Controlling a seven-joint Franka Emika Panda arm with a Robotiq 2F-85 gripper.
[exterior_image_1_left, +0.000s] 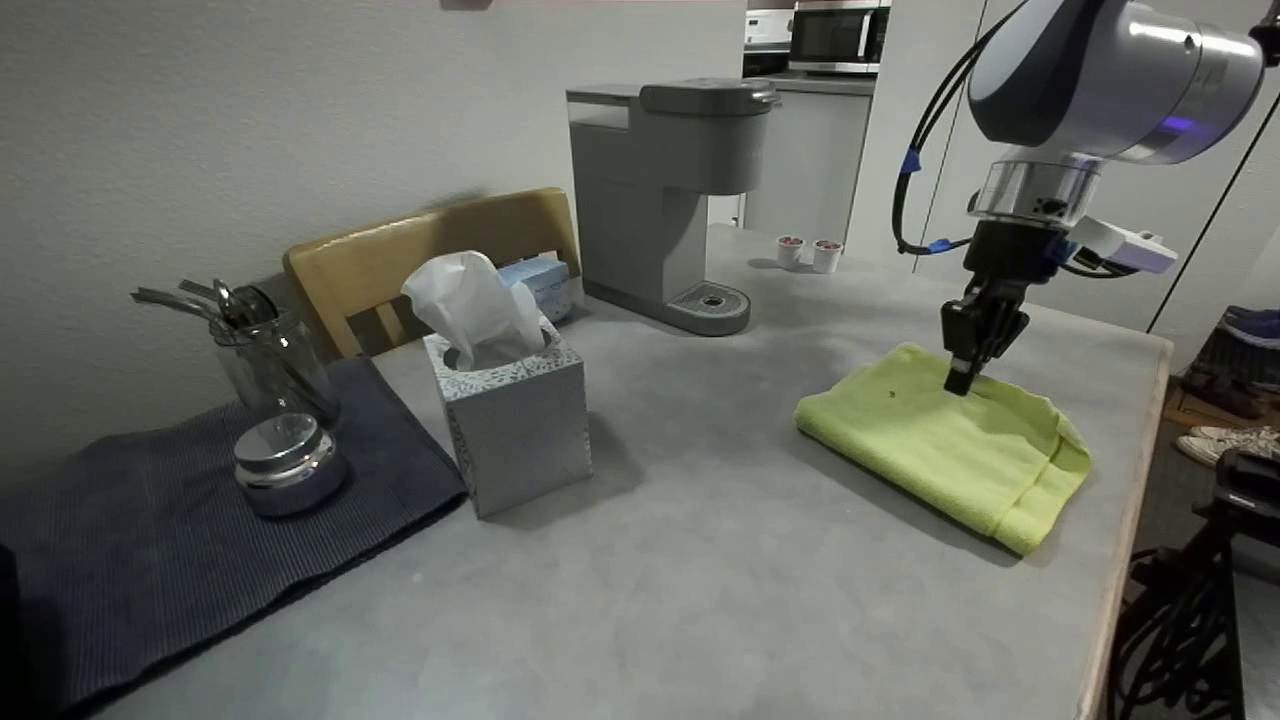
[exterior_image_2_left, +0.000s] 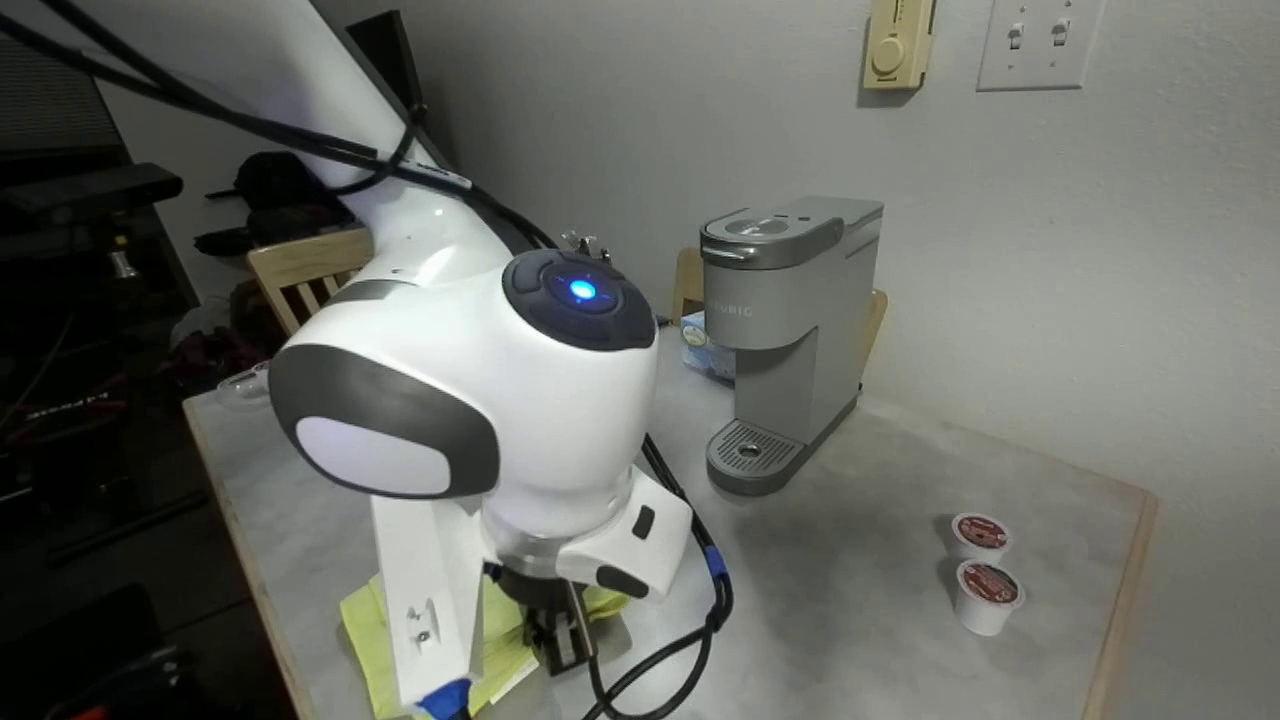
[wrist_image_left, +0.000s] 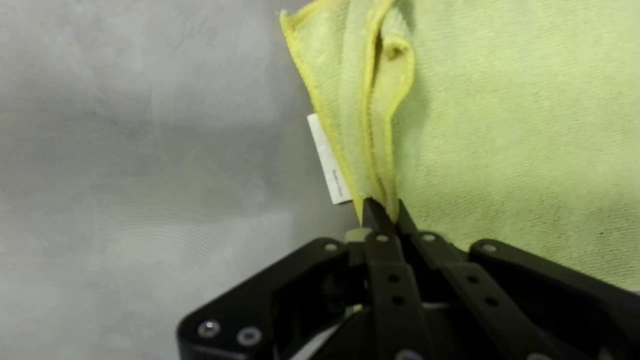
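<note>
A yellow-green cloth (exterior_image_1_left: 936, 444) lies folded near the table's right edge in exterior view 1. My gripper is shut on a bunched edge of this cloth (wrist_image_left: 510, 120); the pinched folds run up from the fingertips in the wrist view. A small white label (wrist_image_left: 330, 161) sticks out from under the cloth's edge, to the left of the pinch. From exterior view 1, the gripper (exterior_image_1_left: 960, 382) points down at the cloth's far side. In exterior view 2 the arm hides much of the cloth (exterior_image_2_left: 374, 642).
A grey coffee maker (exterior_image_1_left: 672, 204) stands at the back, with two small pods (exterior_image_1_left: 825, 256) to its right. The tissue box (exterior_image_1_left: 516, 420) is left of centre, beside a dark mat (exterior_image_1_left: 156, 540) holding a jar of utensils (exterior_image_1_left: 270, 354). The table's front middle is clear.
</note>
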